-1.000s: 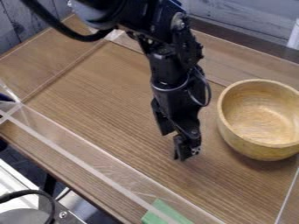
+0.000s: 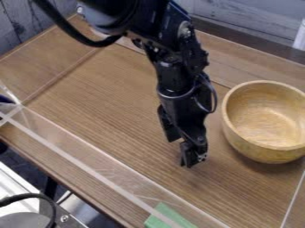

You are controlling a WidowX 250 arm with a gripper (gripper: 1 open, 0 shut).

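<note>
My black gripper (image 2: 187, 148) points down over the wooden tabletop (image 2: 107, 116), just left of a large tan wooden bowl (image 2: 268, 120). Its dark fingers overlap in this view, so whether they are apart or closed, or hold anything, is hard to make out.
A pale green piece (image 2: 167, 216) lies at the front edge, near clear tape or plastic strips. The left of the tabletop is bare. A grey wall runs along the back, and silver and black hardware sits at the lower left.
The arm's upper part and gripper have shifted slightly since about a second ago, with the fingertips a little further right. The bowl stays in place.
</note>
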